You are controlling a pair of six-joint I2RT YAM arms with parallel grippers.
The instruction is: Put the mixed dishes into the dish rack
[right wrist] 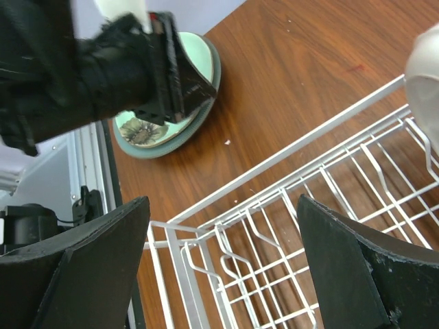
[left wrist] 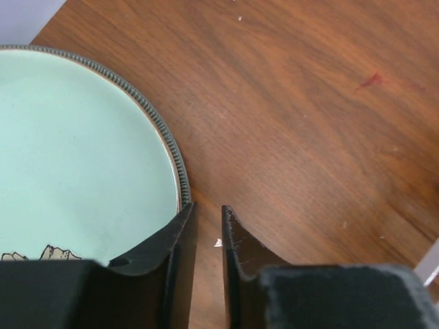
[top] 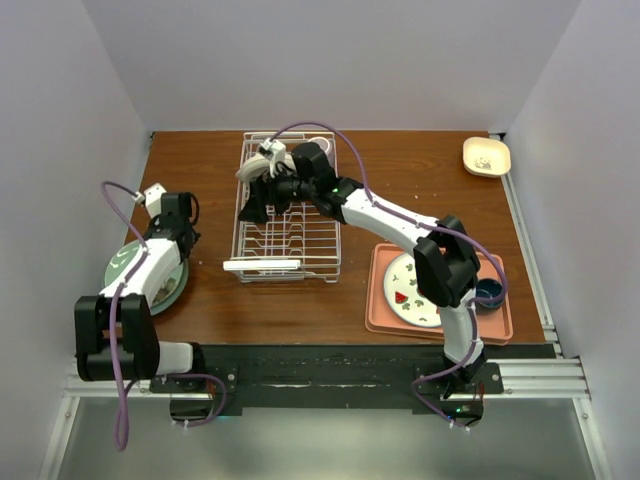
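A pale green plate (left wrist: 75,151) with a patterned lower part lies on a darker grey-green plate (right wrist: 147,152) at the table's left. My left gripper (top: 190,236) is low at their right edge. Its fingers are part open; in the left wrist view one fingertip overlaps the rims and only bare wood shows in the gap. The white dish rack (top: 290,240) stands mid-table, with a whitish dish (right wrist: 424,82) in its back part. Above the rack, my right gripper hangs wide open and empty, partly covering that dish from above. A pinkish cup (top: 322,146) is at the back right of the rack.
On the right, a coral tray (top: 380,322) holds a fruit-patterned white plate (top: 408,305) and a dark blue mug (top: 489,291). A cream dish (top: 487,155) sits in the far right corner. The rack's front slots look empty. Bare wood lies between rack and green plates.
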